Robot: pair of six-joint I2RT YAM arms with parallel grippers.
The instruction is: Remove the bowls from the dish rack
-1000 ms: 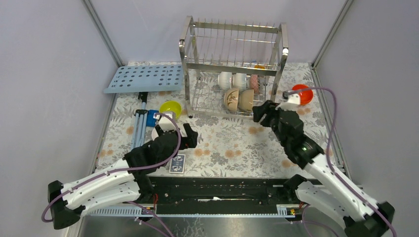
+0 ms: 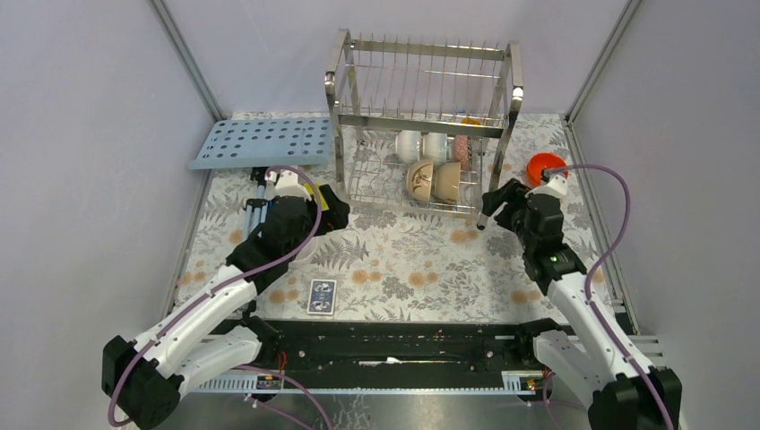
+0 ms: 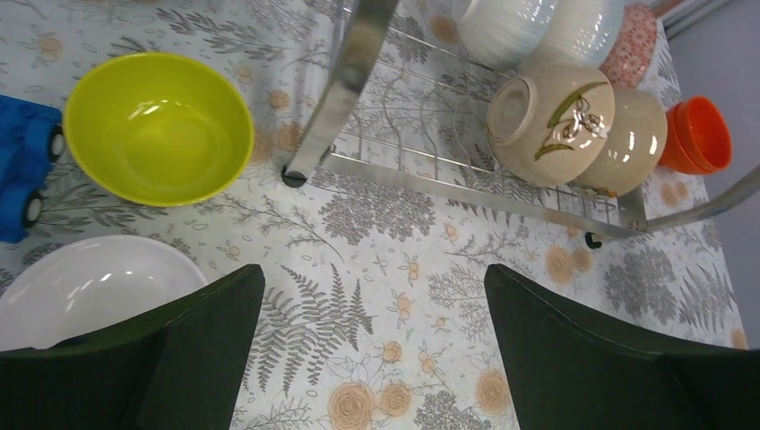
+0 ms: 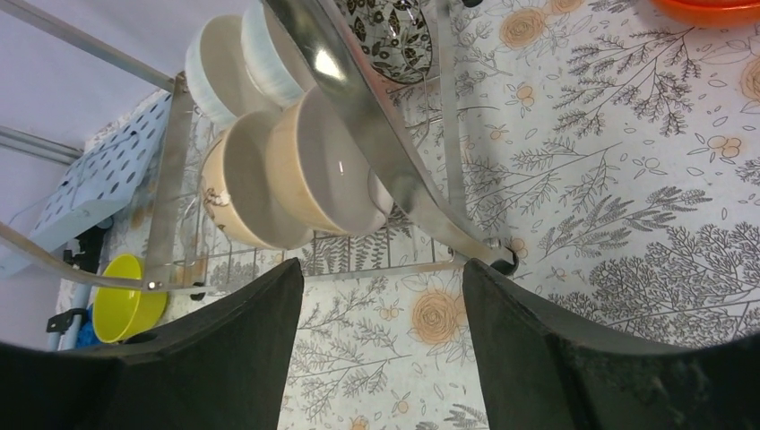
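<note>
The metal dish rack [image 2: 408,128] stands at the back of the table. On its lower level, two cream bowls rest tilted on their sides at the front: a flower-patterned bowl [image 3: 560,121] and a plainer cream bowl [image 4: 327,166]. Behind them are white bowls [image 2: 409,146] and a pink speckled piece [image 2: 462,150]. My left gripper [image 2: 339,208] is open with nothing between its fingers, left of the rack's front. Close to the rack's front right leg, my right gripper [image 2: 498,204] is open and empty, the cream bowls lying beyond its fingers [image 4: 260,309].
Orange bowls [image 2: 546,167] sit right of the rack. A yellow-green bowl [image 3: 159,130], a white bowl [image 3: 99,291] and a blue toy [image 3: 25,166] lie on the left. A card box [image 2: 322,296] is near the front edge. The front middle is clear.
Over the last second my left gripper has moved away from the front edge toward the back. The right gripper shifted right. The bowls have not moved.
</note>
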